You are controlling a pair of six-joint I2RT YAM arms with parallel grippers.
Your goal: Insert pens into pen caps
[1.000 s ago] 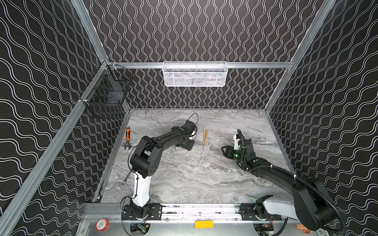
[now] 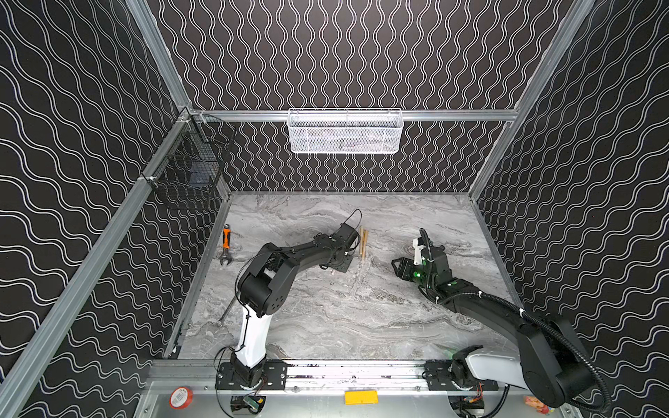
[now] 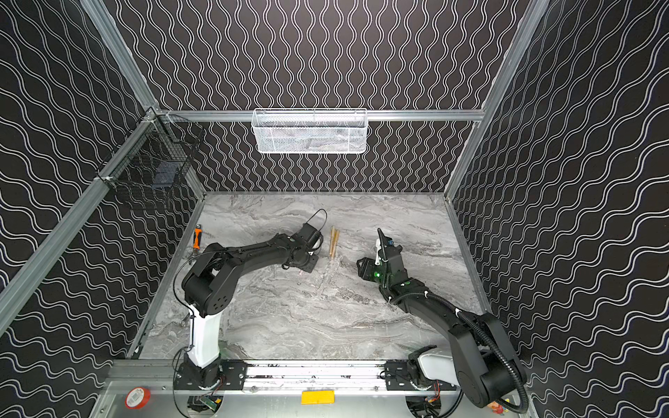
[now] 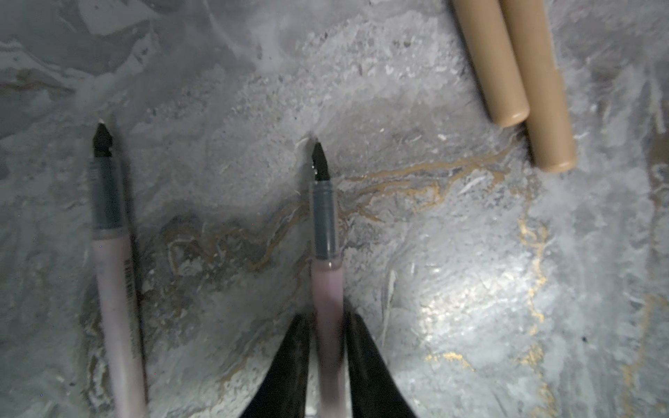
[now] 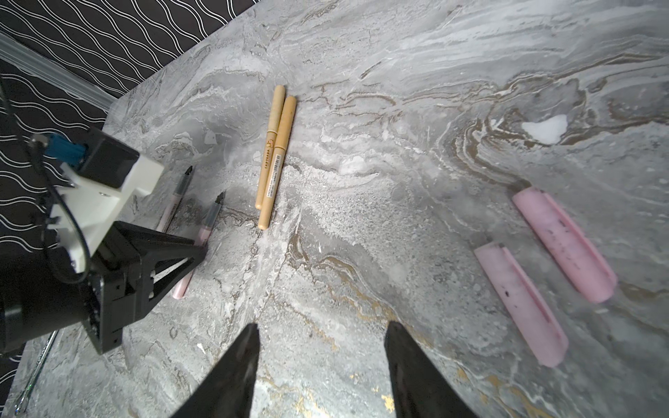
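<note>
Two pens with pink barrels and dark tips lie side by side, the left pen and the right pen. My left gripper straddles the right pen's barrel. Its fingers stand narrowly apart, one close on each side; whether they touch it cannot be made out. Two pink pen caps, a nearer cap and a farther cap, lie at the right in the right wrist view. My right gripper is open above bare table to the left of these caps, nothing between its fingers.
Two tan capped pens lie close together to the right of the pink pens. An orange-handled wrench rests by the left edge. A white mesh basket hangs on the back wall. Two tan pens lie on the table between the arms.
The left arm has moved right and slightly toward the front. The right arm shows no visible movement.
</note>
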